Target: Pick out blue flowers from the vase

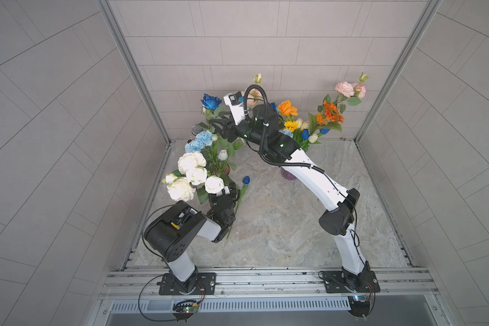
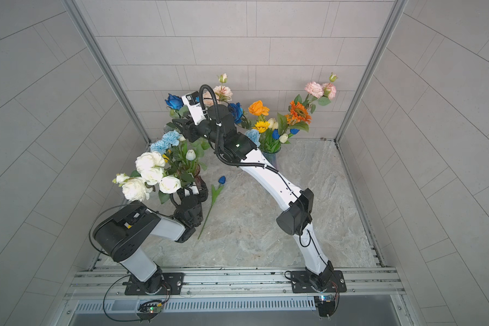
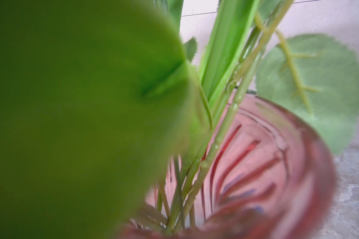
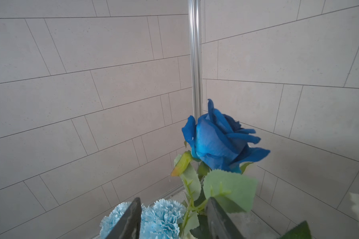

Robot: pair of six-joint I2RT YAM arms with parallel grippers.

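Observation:
My right gripper is open just before the stem and leaves of a blue rose (image 4: pixel 223 141); light blue carnations (image 4: pixel 159 219) sit below it. These stand in the left bouquet, with white roses (image 1: pixel 191 162). My left gripper (image 1: pixel 223 191) is at that bouquet's reddish vase (image 3: pixel 291 167), behind white blooms; leaves and stems fill the left wrist view, so what its fingers hold cannot be seen. A single blue tulip (image 2: pixel 221 180) lies on the floor beside it, its stem running toward the front.
A second bouquet (image 2: pixel 271 127) with orange, yellow, pink and blue flowers stands at the back right, partly behind my right arm (image 2: pixel 266 179). The marble floor (image 2: pixel 337 222) is clear at the right and front centre. Tiled walls enclose the sides and back.

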